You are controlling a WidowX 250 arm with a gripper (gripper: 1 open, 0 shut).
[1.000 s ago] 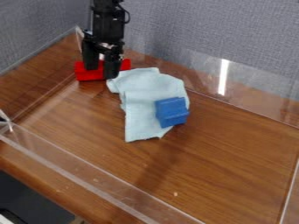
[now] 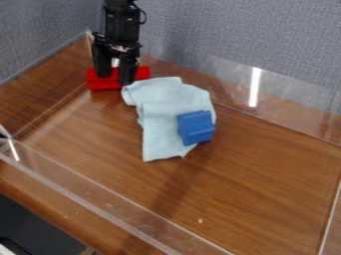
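Note:
The black gripper [image 2: 116,62] reaches down at the back left, just over a red block [image 2: 103,82] that sits against the back wall. It stands open; what lies between its fingers is hard to tell at this size. A crumpled light-blue cloth [image 2: 167,118] lies just right of and in front of the red block, with a blue box [image 2: 196,127] on its right part.
The wooden floor [image 2: 240,199] is clear at the front and right. Grey walls [image 2: 253,40] rise behind, and transparent edging runs along the sides of the workspace.
The gripper has shifted slightly left over the red block. The cloth and blue box look unchanged.

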